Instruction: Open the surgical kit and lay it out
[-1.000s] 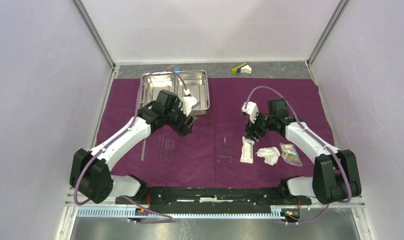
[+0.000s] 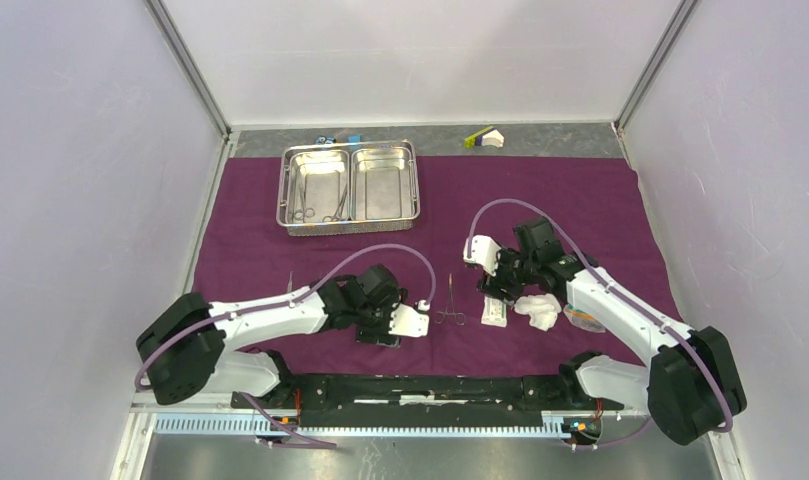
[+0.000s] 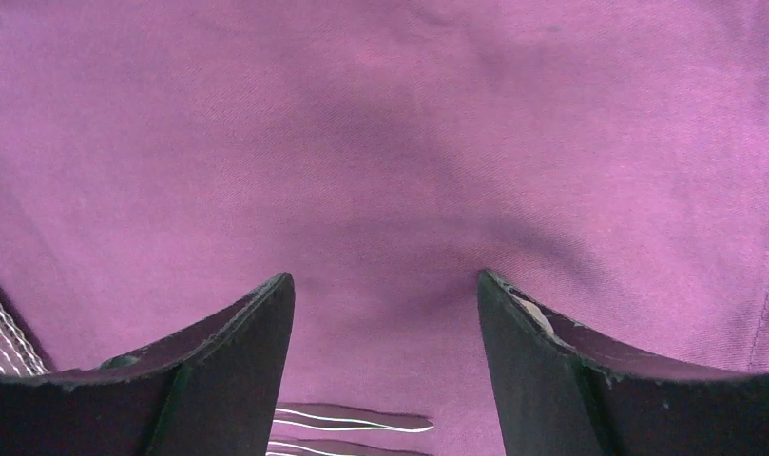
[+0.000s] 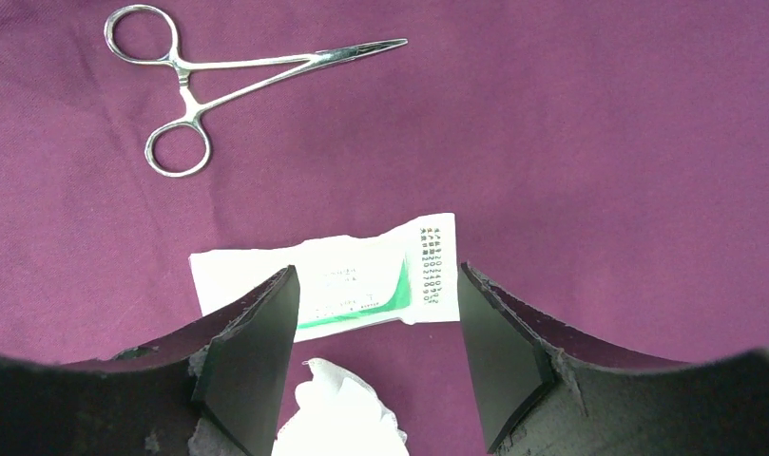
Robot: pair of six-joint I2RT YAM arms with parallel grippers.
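My left gripper is part open over bare purple drape (image 3: 380, 142), with thin metal instruments (image 3: 352, 421) at the lower edge of its view. My right gripper is open above a white paper packet (image 4: 352, 280) with green print. Near the packet lie a steel hemostat (image 4: 257, 63) and crumpled white gauze (image 4: 337, 418). In the top view, the steel tray (image 2: 383, 185) with two compartments stands at the back left, scissor-like instruments in its left compartment. A plastic bag (image 2: 584, 320) lies partly hidden under my right arm.
Small blue and yellow-green objects lie on the grey strip behind the drape. The drape's back right is clear. Walls enclose both sides and the back.
My left arm has swung down from near the tray toward the front centre of the drape. My right gripper has moved a little left and lower over the packet.
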